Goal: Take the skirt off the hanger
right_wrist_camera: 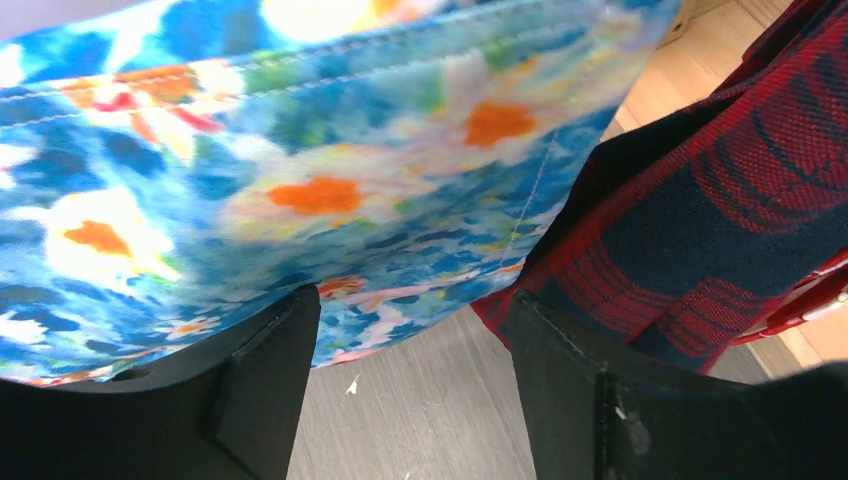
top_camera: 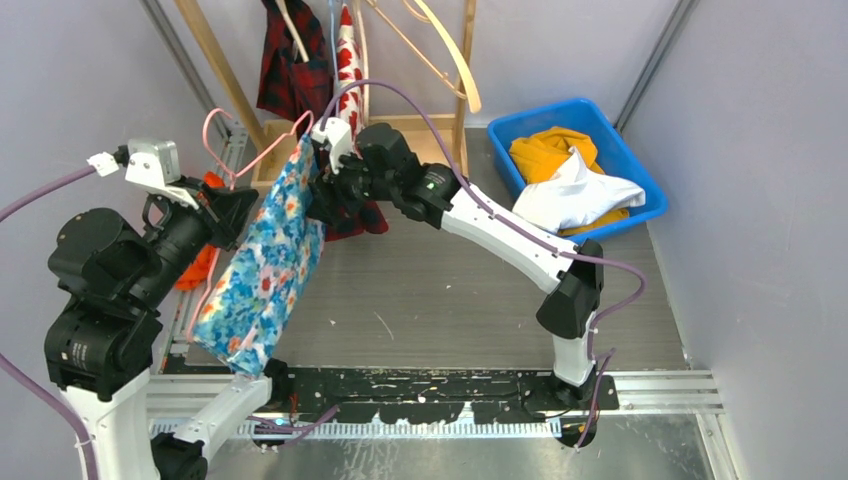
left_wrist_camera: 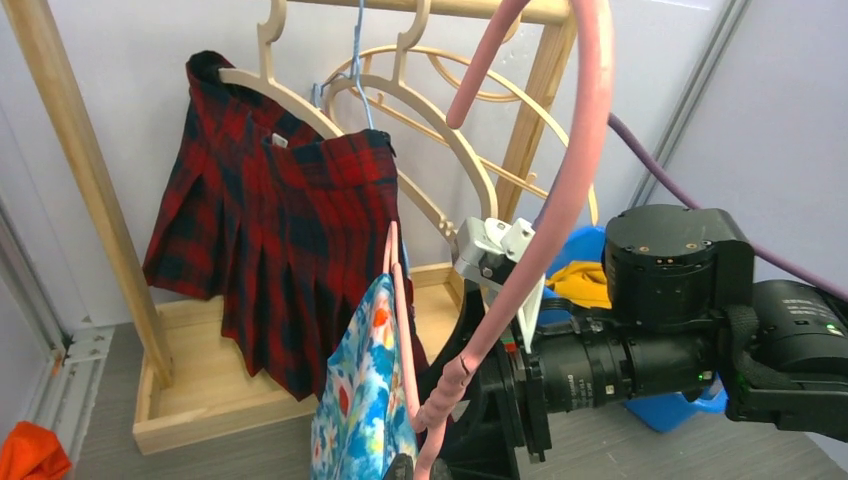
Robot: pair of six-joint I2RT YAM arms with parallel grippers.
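Observation:
The blue floral skirt (top_camera: 255, 260) hangs on a pink wire hanger (left_wrist_camera: 515, 270) at the left of the top view. My left gripper (top_camera: 228, 222) is shut on the hanger's thin twisted neck, at the bottom of the left wrist view. My right gripper is at the skirt's right side near its upper end, fingers apart, with the floral cloth beyond them. Whether cloth lies between the fingertips is hard to tell.
A wooden rack (left_wrist_camera: 75, 170) behind holds hangers and plaid skirts (left_wrist_camera: 300, 230). A blue bin (top_camera: 645, 210) with yellow and white cloth stands at right. Orange cloth (left_wrist_camera: 30, 455) lies at left.

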